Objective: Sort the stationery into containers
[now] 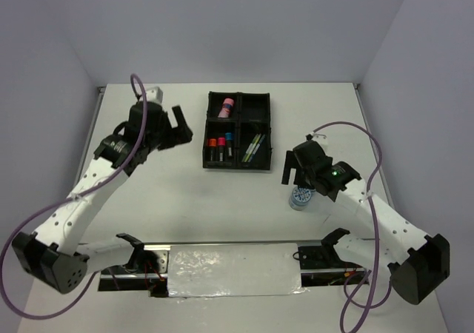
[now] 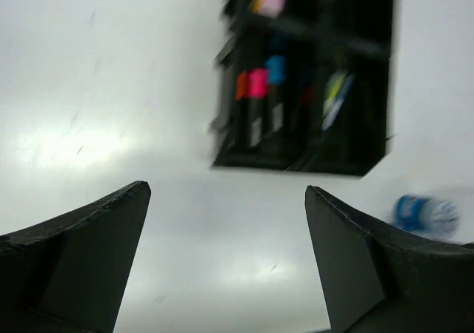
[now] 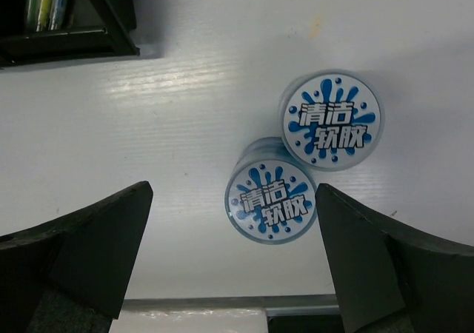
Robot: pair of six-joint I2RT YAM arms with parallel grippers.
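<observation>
A black organizer [image 1: 237, 168] with several compartments stands at the back middle. The pink-capped pencil bottle [image 1: 226, 108] lies in its back-left compartment. Markers with orange [image 1: 212, 142], pink and blue caps fill the front-left one, and slim pens [image 1: 253, 148] the front-right; the back-right looks empty. Two round jars with blue-splash lids, the nearer jar [image 3: 271, 201] and the farther jar [image 3: 332, 120], touch each other on the table. My right gripper [image 1: 289, 169] is open above them, the jars near its right finger. Left of the organizer, my left gripper [image 1: 184, 126] hangs open and empty.
The white table [image 1: 200, 207] is clear in front of the organizer and on the left. A metal rail [image 1: 229, 242] runs along its front edge. Walls rise at the back and both sides.
</observation>
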